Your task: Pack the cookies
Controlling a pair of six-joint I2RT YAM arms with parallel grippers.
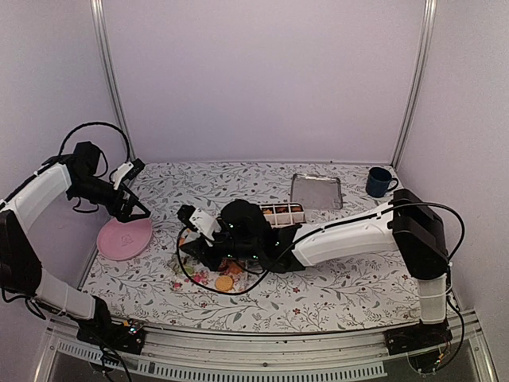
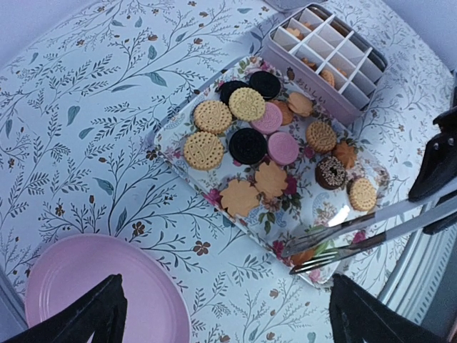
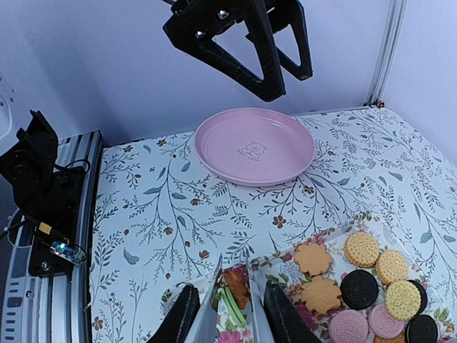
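My right gripper reaches down to the near end of the floral tray (image 2: 314, 214). Its long thin fingers (image 2: 343, 250) stand a little apart around a small orange-brown cookie (image 3: 235, 284); whether both touch it cannot be told. Several other cookies lie loose on the tray, among them round pale ones (image 2: 203, 150), black ones (image 2: 247, 146), pink ones (image 2: 283, 148) and flower-shaped ones (image 2: 240, 198). The divided box (image 2: 314, 89) beside the tray holds some cookies, with other compartments empty. Above the pink plate (image 1: 125, 240), my left gripper is open and empty.
A grey metal tray (image 1: 316, 191) lies at the back, with a dark blue mug (image 1: 381, 182) to its right. The right arm covers part of the cookie tray and box from above. Patterned cloth (image 1: 191, 179) lies bare at the back left.
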